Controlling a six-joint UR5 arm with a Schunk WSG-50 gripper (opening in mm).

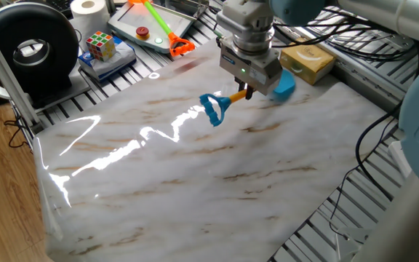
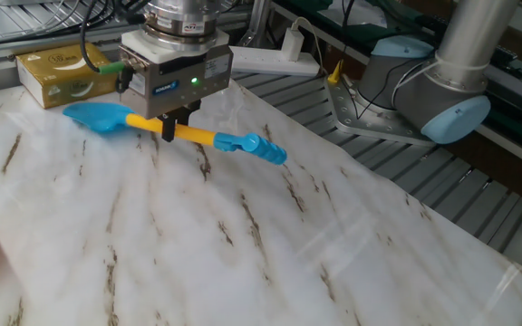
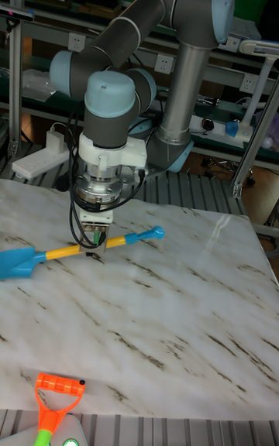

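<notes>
A toy shovel has a blue blade (image 2: 98,116), a yellow shaft (image 2: 195,135) and a blue grip handle (image 1: 214,109). My gripper (image 2: 169,129) points down and is shut on the yellow shaft (image 3: 63,252), around its middle. In exterior view 1 the handle end extends left of the gripper (image 1: 244,92) and the blade (image 1: 284,86) shows to its right, partly behind the gripper body. The shovel lies roughly level, close over the marbled sheet (image 1: 195,189); whether any part touches it I cannot tell.
Near the blade stands a yellow box (image 1: 306,62). A green and orange toy (image 1: 182,46), a Rubik's cube (image 1: 100,46) and a paper roll (image 1: 90,16) are beyond the sheet's far left edge. Most of the sheet is bare. Cables (image 1: 373,160) run along its right side.
</notes>
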